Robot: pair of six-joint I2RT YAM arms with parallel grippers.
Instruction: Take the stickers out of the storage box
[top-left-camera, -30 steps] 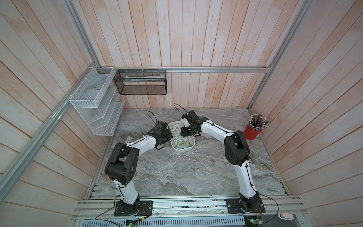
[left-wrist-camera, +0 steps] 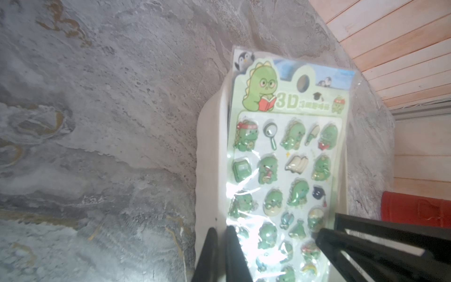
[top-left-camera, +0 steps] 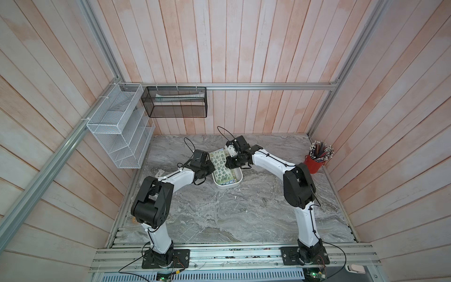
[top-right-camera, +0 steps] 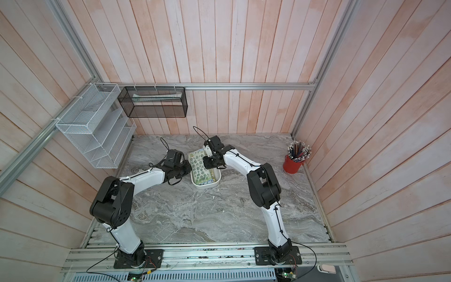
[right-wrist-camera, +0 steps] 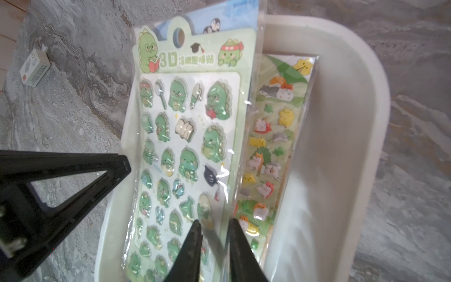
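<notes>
A white storage box stands mid-table with sticker sheets in it. The green dinosaur sheet slants up over the box's left side, its top end above the rim. Beneath it in the right wrist view lies a second sheet with small animals. My left gripper is shut on the box's left rim. My right gripper is over the box, its fingertips a little apart, with the dinosaur sheet's right edge passing between them. Whether they press on it, I cannot tell.
A red cup of pens stands at the right. White wire shelves and a black mesh basket hang at the back left. A small white box lies left of the storage box. The front table is clear.
The dinosaur sheet has risen, its top end now above the rim. My right gripper has shifted slightly, its elbow a little to the right. The left arm and the box have stayed put.
</notes>
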